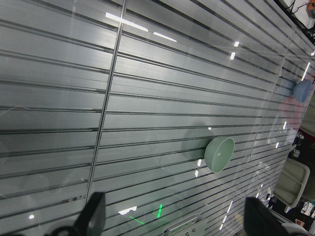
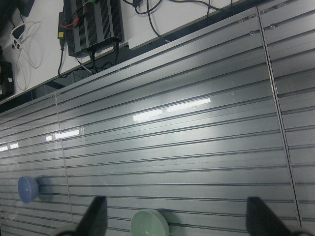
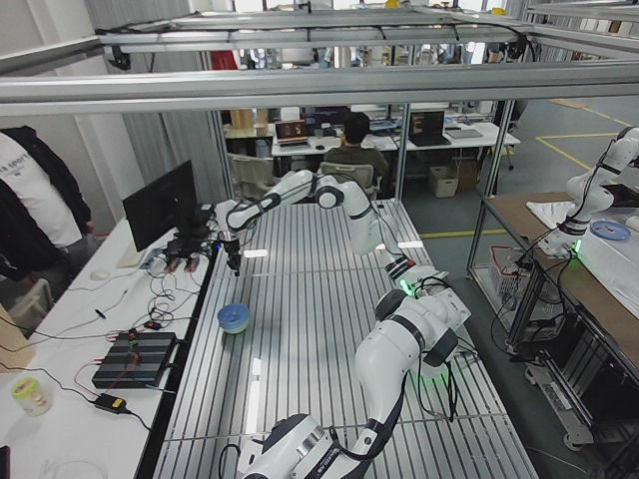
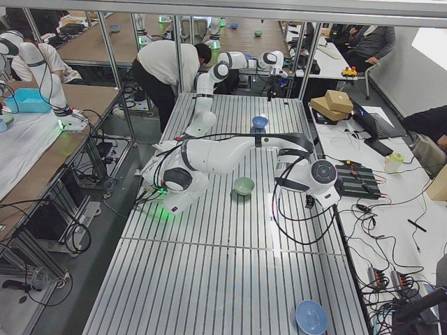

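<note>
A blue bowl (image 3: pixel 233 317) stands on the slatted metal table in the camera left view. The camera right view shows a green bowl (image 4: pixel 244 185) mid-table, a blue bowl (image 4: pixel 311 318) at the near right and another blue bowl (image 4: pixel 259 121) farther back. My left gripper is open and empty, high over the table, with the green bowl (image 1: pixel 219 154) ahead of it. My right gripper also hangs open and empty, with the green bowl (image 2: pixel 149 223) between and beyond its fingers and a blue bowl (image 2: pixel 28 189) off to the left.
A white desk (image 3: pixel 70 439) with black power units, cables and a monitor runs along one side. Loose cables hang around both arms. Aluminium frame posts surround the table, which has broad clear areas.
</note>
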